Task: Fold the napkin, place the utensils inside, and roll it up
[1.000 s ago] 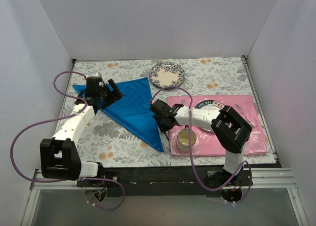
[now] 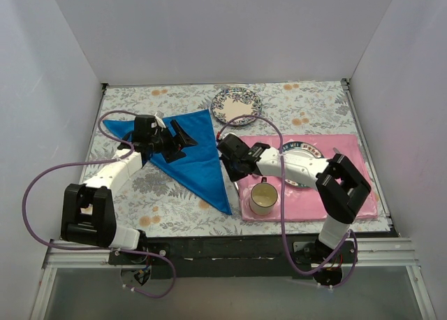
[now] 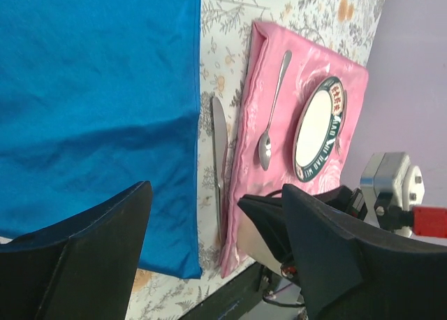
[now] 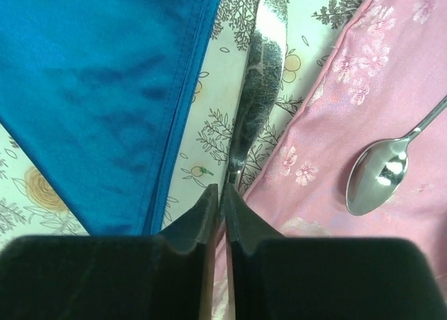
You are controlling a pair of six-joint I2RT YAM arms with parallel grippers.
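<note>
A blue napkin (image 2: 195,166) lies folded into a triangle-like shape on the left of the flowered mat. A steel knife (image 4: 260,75) lies along the strip between it and the pink cloth (image 2: 300,208). My right gripper is over the knife's lower part, its fingertips close together; whether they hold it is unclear. A spoon (image 4: 377,173) lies on the pink cloth to the right. My left gripper (image 2: 183,142) stands open above the blue napkin.
A patterned plate (image 2: 236,105) sits at the back, another plate (image 2: 297,152) on the pink cloth, and a cream mug (image 2: 262,198) near its front-left, close by the right arm.
My left gripper has moved right and slightly toward the front over the napkin. The right arm has shifted a little to the right near the knife.
</note>
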